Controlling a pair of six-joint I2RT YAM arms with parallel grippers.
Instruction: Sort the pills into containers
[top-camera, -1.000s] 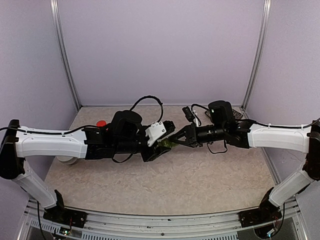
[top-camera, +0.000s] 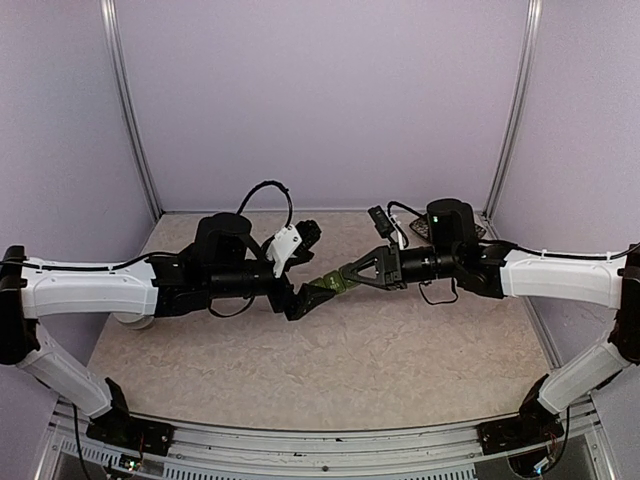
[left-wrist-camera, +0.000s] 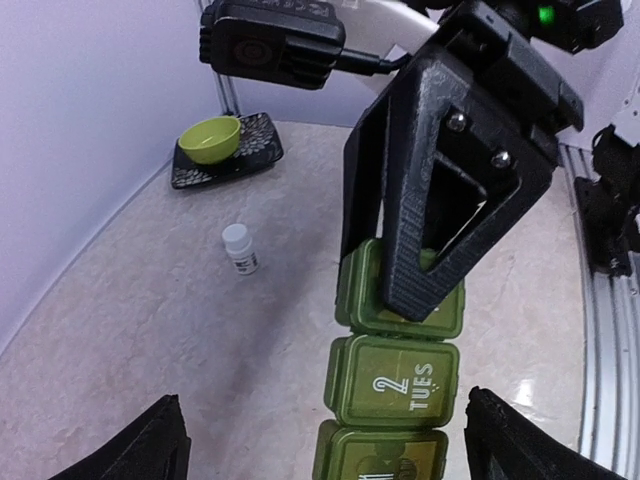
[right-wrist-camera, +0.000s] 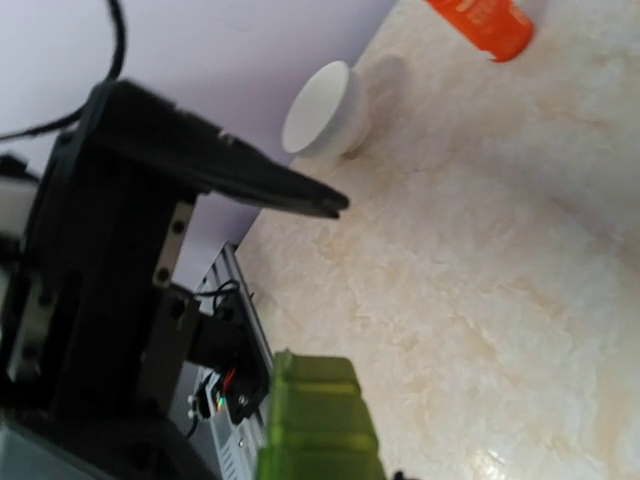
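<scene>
A green weekly pill organizer (top-camera: 333, 281) is held in the air by my right gripper (top-camera: 355, 273). The left wrist view shows my right gripper's fingers closed on the top compartment, above the lidded TUES compartment (left-wrist-camera: 392, 382) and another below. My left gripper (top-camera: 303, 298) is open around the organizer's lower end; in its wrist view its two fingertips (left-wrist-camera: 481, 440) flank the strip with space beside it. The right wrist view shows the organizer (right-wrist-camera: 318, 415) end-on, below one of the left gripper's fingers. A white pill bottle (left-wrist-camera: 241, 249) stands on the table.
A green bowl (left-wrist-camera: 209, 141) sits on a black tray (left-wrist-camera: 229, 168) at the back. A white bowl (right-wrist-camera: 324, 108) and an orange container (right-wrist-camera: 495, 29) are on the table's left side. The table's front is clear.
My left gripper has moved back to the left, exposing more of the green organizer. The right gripper has stayed nearly still.
</scene>
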